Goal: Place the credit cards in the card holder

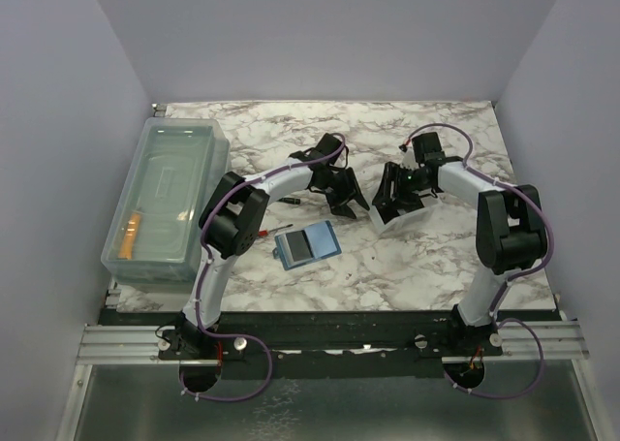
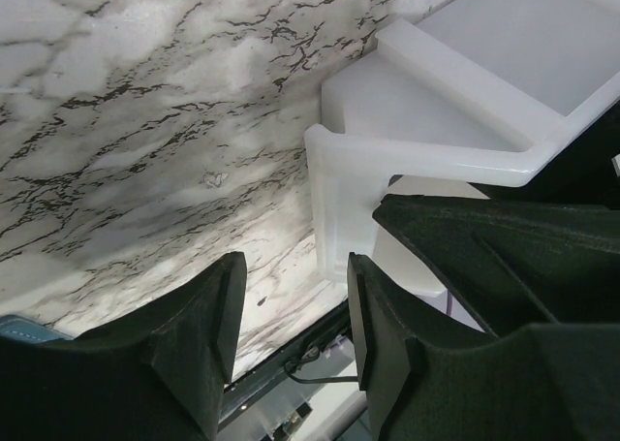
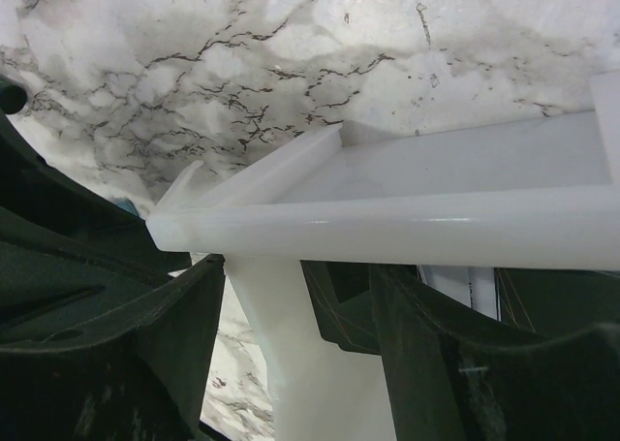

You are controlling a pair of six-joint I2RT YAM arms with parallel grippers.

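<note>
A white holder (image 1: 397, 223) (image 2: 344, 208) (image 3: 426, 223) lies at the right of the table, something dark visible within it. My left gripper (image 1: 351, 201) is just left of the holder; its fingers show a gap, and whether anything is gripped is unclear. My right gripper (image 1: 395, 191) is over the holder, fingers apart at its white rim, with part of the holder and dark cards visible between and beyond them.
A blue-and-grey pad (image 1: 320, 243) lies front centre, with small tools (image 1: 262, 233) to its left. A large translucent bin (image 1: 160, 189) fills the left end. The front right table is clear.
</note>
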